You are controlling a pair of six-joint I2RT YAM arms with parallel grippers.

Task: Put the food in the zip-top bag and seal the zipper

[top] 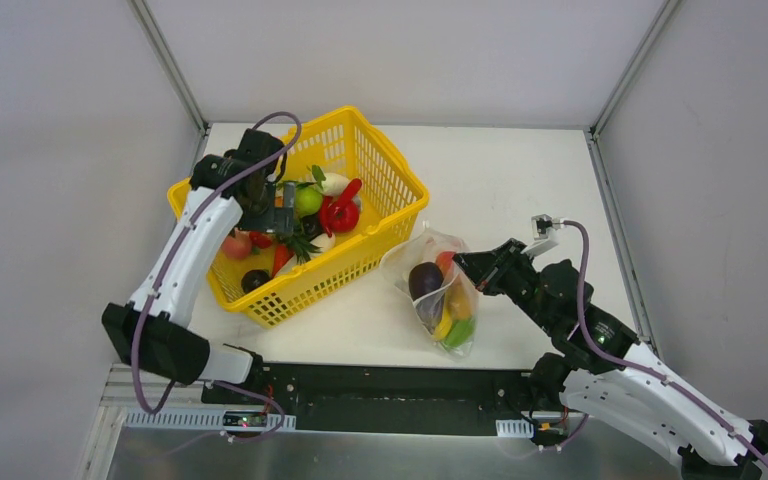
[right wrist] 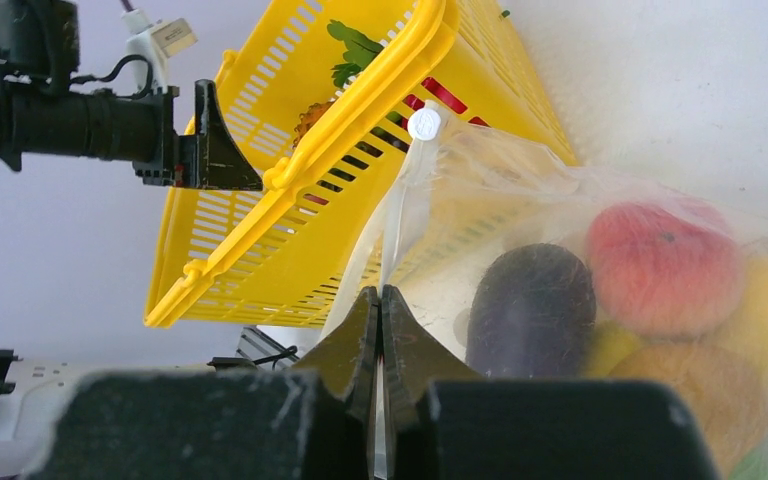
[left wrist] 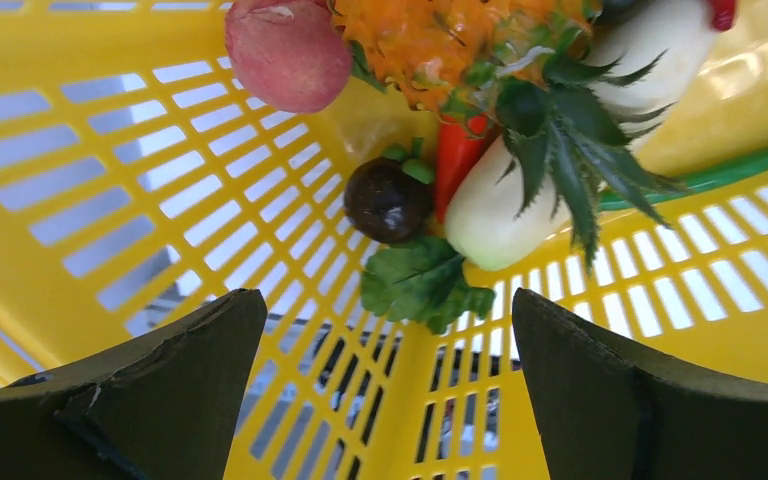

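A clear zip top bag [top: 428, 290] lies on the table with an eggplant, a red fruit, and yellow and green pieces inside. My right gripper is shut on the edge of the bag near its mouth; the dark eggplant [right wrist: 532, 310] and the red fruit [right wrist: 666, 266] show through the plastic. Above the yellow basket [top: 335, 280], my left gripper [top: 278, 208] hangs open, nothing between its fingers. Below it in the left wrist view are a dark round fruit [left wrist: 388, 200], a leafy green [left wrist: 425, 285], a white vegetable [left wrist: 505, 215] and a pineapple [left wrist: 460, 45].
More food fills the basket: a red pepper [top: 342, 216], a green apple [top: 307, 201] and a pinkish fruit [left wrist: 288, 52]. The basket's high slotted walls surround the left gripper's view. Free table lies behind the bag, right of the basket.
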